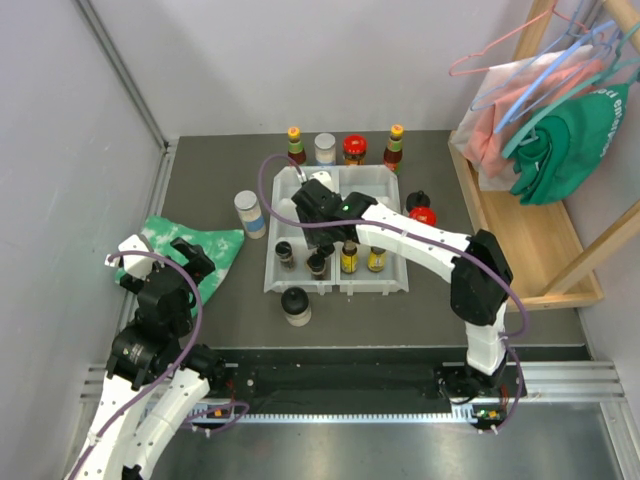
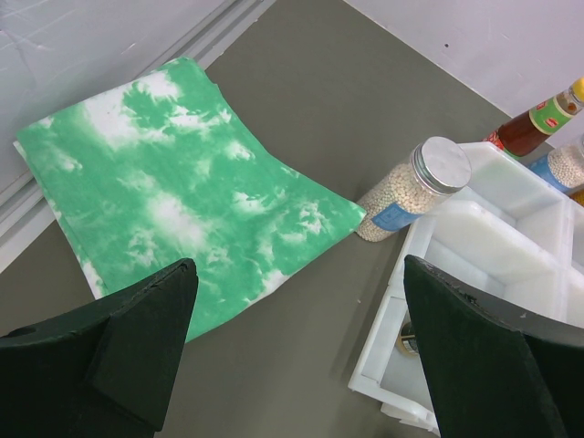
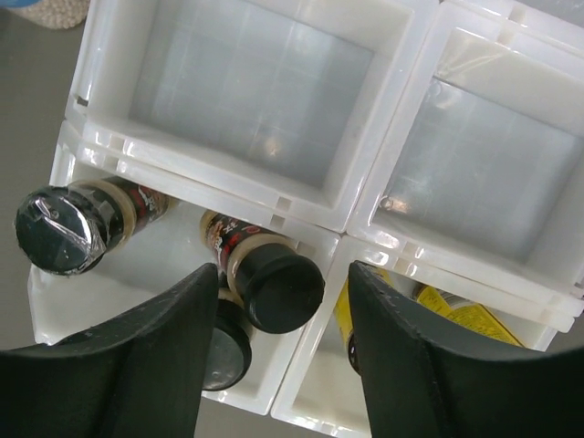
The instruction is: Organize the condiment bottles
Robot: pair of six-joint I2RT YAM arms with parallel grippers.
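Observation:
My right gripper point(image 1: 320, 225) is over the white organizer point(image 1: 370, 180), part open around a black-capped spice bottle point(image 3: 278, 287) in the lower-left compartment; whether its fingers touch it is unclear. Two similar bottles point(image 3: 59, 228) point(image 3: 226, 356) share that compartment, and yellow-labelled bottles point(image 1: 349, 256) occupy the lower-right one. The upper compartments look empty in the right wrist view. My left gripper point(image 1: 165, 265) stands open and empty over the green cloth point(image 2: 182, 210). A silver-lidded jar point(image 1: 250, 215) stands left of the organizer, a black-capped jar point(image 1: 296, 306) in front.
Sauce bottles point(image 1: 394, 150) and jars point(image 1: 355, 149) line the back wall. A red-lidded container point(image 1: 422, 217) and a dark one stand right of the organizer. A wooden rack point(image 1: 530, 270) with hanging clothes fills the right side.

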